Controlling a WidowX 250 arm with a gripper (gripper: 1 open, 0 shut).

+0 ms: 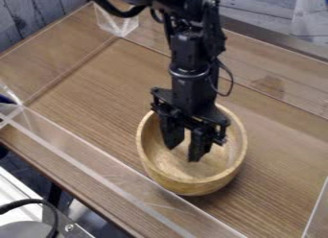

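A round light wooden bowl sits on the wooden table in the middle of the camera view. The black arm reaches down from the top, and its gripper hangs low over and partly inside the bowl, hiding part of the interior. The fingers point downward, spread somewhat apart. I see no object between them; the bowl's visible floor looks empty.
The wooden tabletop is clear to the left and right of the bowl. Clear plastic strips run along the front left and right edges. A white object lies off the table at the lower left. A grey plank wall stands behind.
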